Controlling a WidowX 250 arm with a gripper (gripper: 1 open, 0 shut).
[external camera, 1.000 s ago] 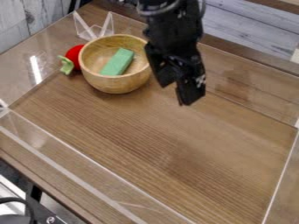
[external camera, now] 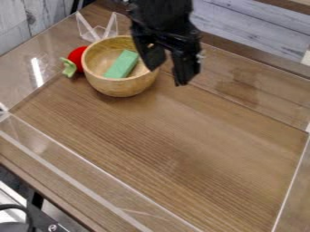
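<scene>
My black gripper [external camera: 165, 56] hangs over the table at the top centre, just right of a wooden bowl [external camera: 119, 83], its fingers apart and pointing down with nothing seen between them. A pale green block [external camera: 121, 65] lies inside the bowl. A red object [external camera: 74, 60] with some green sits just outside the bowl on the left, partly hidden by it.
A clear wire-like or plastic item [external camera: 93, 27] stands behind the bowl at the back left. The wooden table [external camera: 182, 163] is bare in the front and to the right. A black cable [external camera: 14, 217] is at the lower left corner.
The arm and gripper have moved back, higher in the view, and slightly left toward the bowl. The bowl and the objects around it look unchanged.
</scene>
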